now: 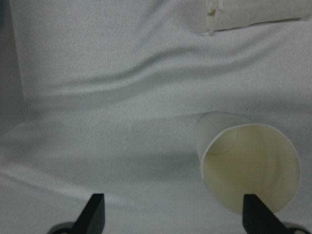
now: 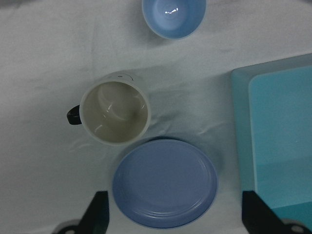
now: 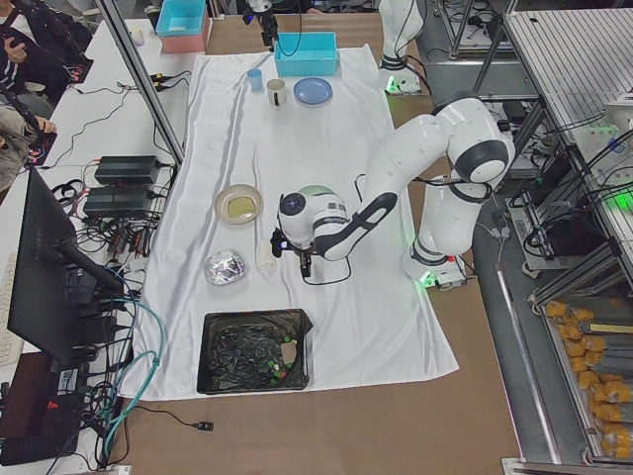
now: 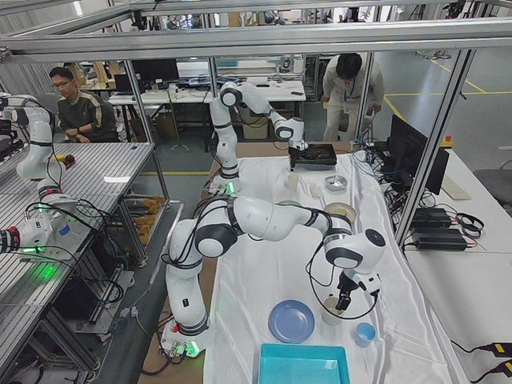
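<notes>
My left gripper (image 3: 293, 255) hangs open low over the cloth's middle. In the left wrist view a pale paper cup (image 1: 248, 165) stands upright with its mouth up by the right finger, and a white wrapped roll (image 1: 256, 12) lies at the top. My right gripper (image 4: 346, 292) is open above the far group: a white mug (image 2: 114, 112) with a dark handle, a blue plate (image 2: 165, 183) and a small blue cup (image 2: 174, 14). Neither gripper has anything visible between its fingers.
A turquoise bin (image 2: 275, 131) stands beside the plate. A beige bowl (image 3: 237, 204) with something yellow, a partly hidden green plate (image 3: 316, 189), a foil-covered dish (image 3: 225, 267) and a black lined tray (image 3: 254, 351) are on the cloth.
</notes>
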